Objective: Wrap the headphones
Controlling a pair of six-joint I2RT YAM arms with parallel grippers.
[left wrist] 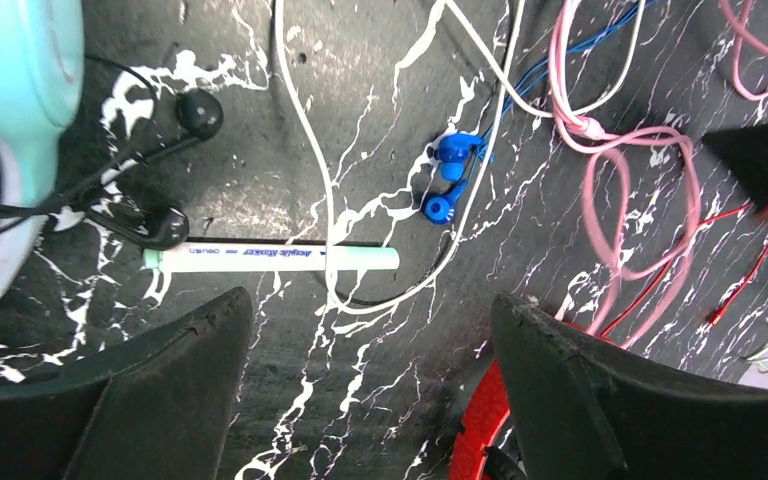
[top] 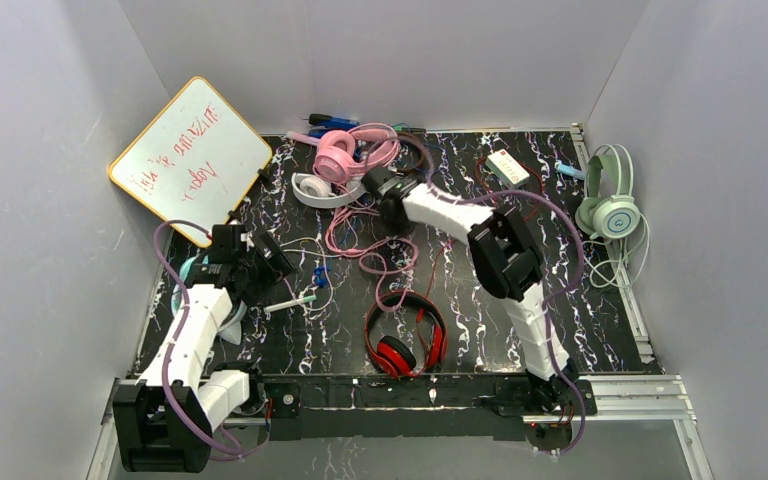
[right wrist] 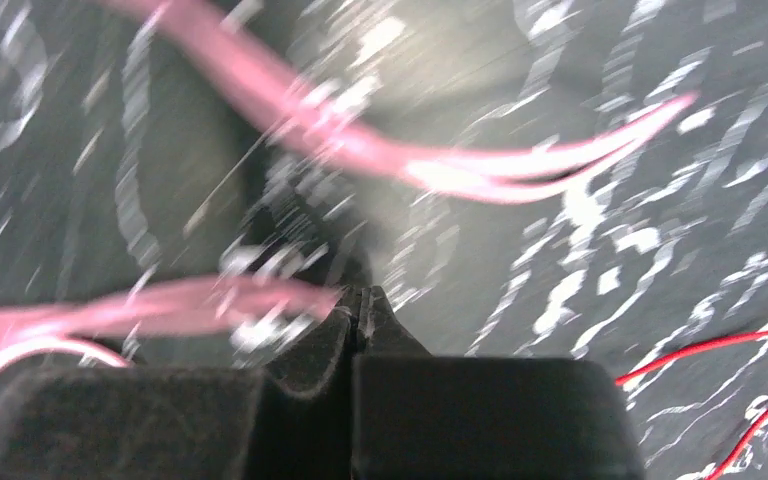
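Observation:
Pink headphones (top: 336, 157) lie at the back middle on white headphones (top: 315, 196). Their pink cable (left wrist: 685, 190) spreads in loops across the middle toward red-black headphones (top: 400, 352). My right gripper (top: 385, 205) hangs over the pink cable near the pink headphones; in the right wrist view it is shut, with the blurred pink cable just beyond its tips and none clearly between its fingers. My left gripper stands open at the left, above a pen (left wrist: 270, 256) and blue earbuds (left wrist: 442, 205), nothing between its fingers.
Green headphones (top: 608, 212) sit at the right edge, near a white box (top: 507, 168) with red wire. A whiteboard (top: 190, 160) leans at the back left. Cyan headphones (left wrist: 20, 80) lie at the left. The right front is fairly clear.

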